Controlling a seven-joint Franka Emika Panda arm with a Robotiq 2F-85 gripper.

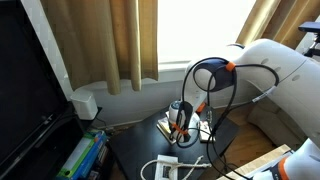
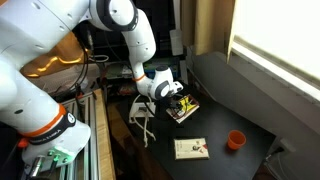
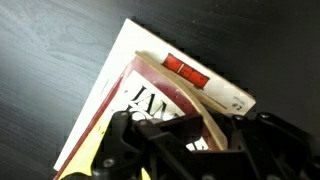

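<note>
A book with a dark red and yellow cover (image 3: 135, 96) lies on the dark table in the wrist view. Its near edge bows in a curve over a white sheet or lower layer bearing a red block (image 3: 185, 69). My gripper is down at that curved edge, its fingers shut; whether the thin edge sits between them is unclear. In exterior view 2, the book (image 2: 183, 109) shows just beside and below the gripper (image 2: 172, 95). The arm hides most of it in exterior view 1.
On the table in exterior view 2 are a white box (image 2: 191, 148) and an orange cup (image 2: 236, 140), apart from the book. A white cable (image 2: 146, 122) trails near the arm. Several books (image 1: 85, 155) stand at the left in exterior view 1.
</note>
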